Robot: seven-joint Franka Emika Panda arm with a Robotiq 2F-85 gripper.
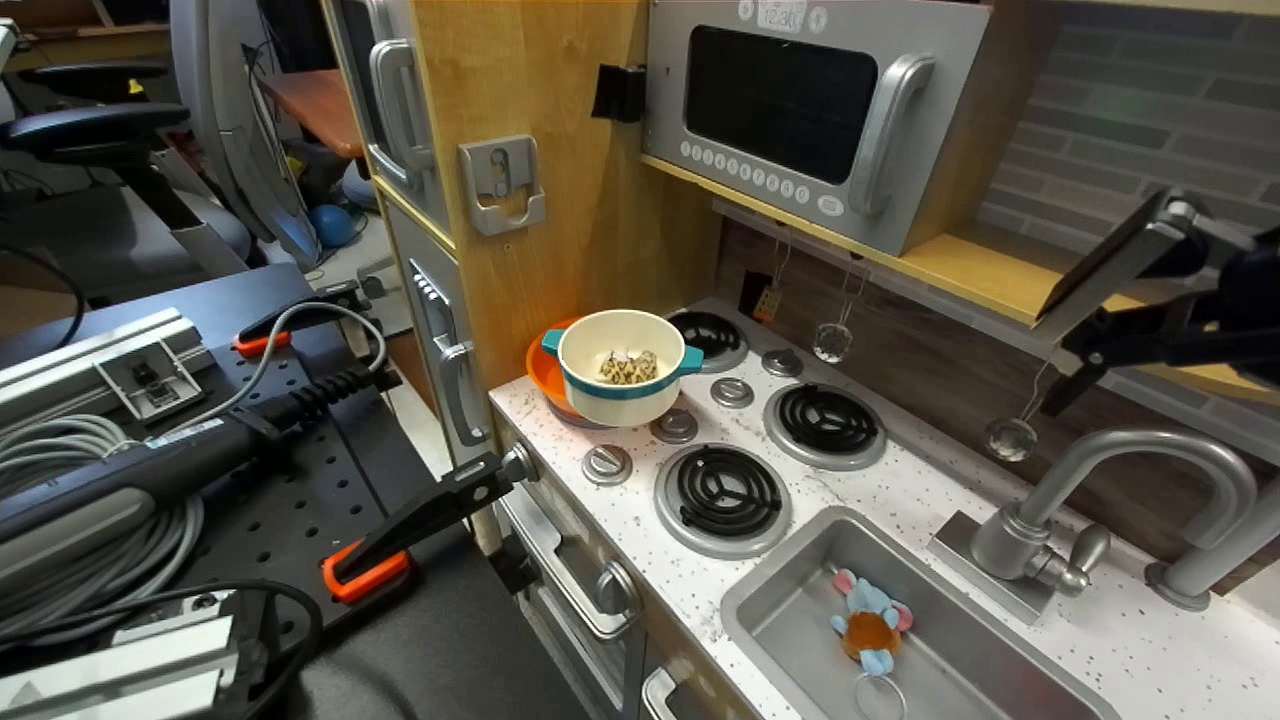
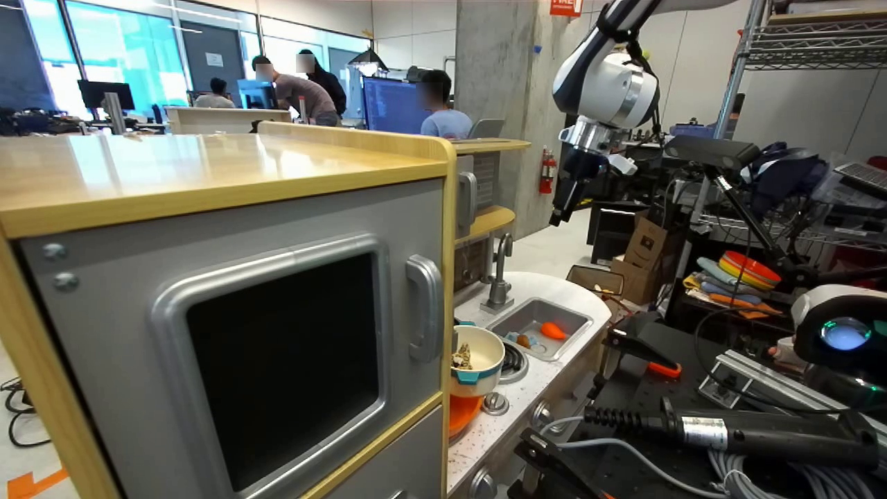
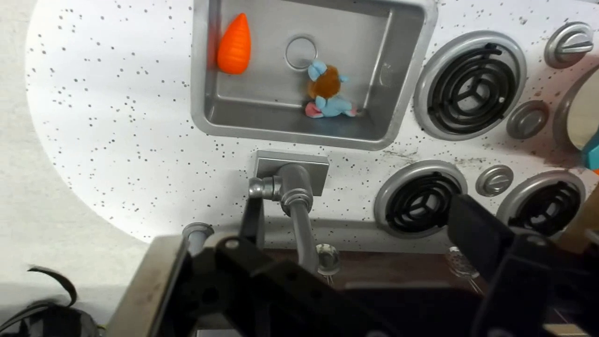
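Observation:
My gripper (image 1: 1053, 360) hangs in the air right of the microwave, above the faucet side of the counter. In the wrist view its two dark fingers stand wide apart, with nothing held between them. In the sink (image 3: 199, 73) lie an orange carrot-like toy (image 3: 234, 47) and a small blue and brown plush toy (image 3: 327, 90). A cream pot (image 1: 618, 396) with teal handles stands at the counter's far left end, with a speckled brown item (image 1: 629, 367) inside. Under it shows part of an orange dish (image 1: 547, 374).
The grey faucet (image 3: 293, 185) rises behind the sink, below my fingers. The microwave (image 1: 780, 102) and its wooden shelf (image 1: 960, 256) stand close to the arm. Glass pendants (image 1: 1010, 439) dangle below the shelf. Several black burners (image 1: 723, 490) are bare. The counter's rounded end is clear.

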